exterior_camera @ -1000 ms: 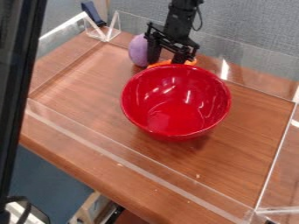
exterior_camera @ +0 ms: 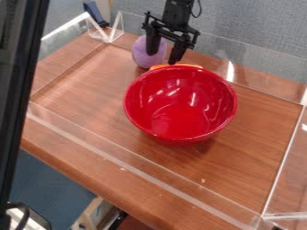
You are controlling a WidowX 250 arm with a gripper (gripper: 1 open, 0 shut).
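Note:
A large red bowl (exterior_camera: pixel 180 108) sits in the middle-right of the wooden tray floor. Behind it stands a round purple object (exterior_camera: pixel 146 54) near the back wall, and an orange item (exterior_camera: pixel 189 66) is partly hidden behind the bowl's rim. My black gripper (exterior_camera: pixel 166 47) hangs from the top at the back, over the purple and orange objects; whether its fingers are open or shut is unclear.
Clear plastic walls (exterior_camera: pixel 66 120) edge the wooden surface (exterior_camera: pixel 84 90) on all sides. The left and front parts of the floor are bare. A dark vertical post runs along the left edge of the view.
The gripper has risen a little from its lower position of a second ago and shifted slightly left. The bowl appears unmoved.

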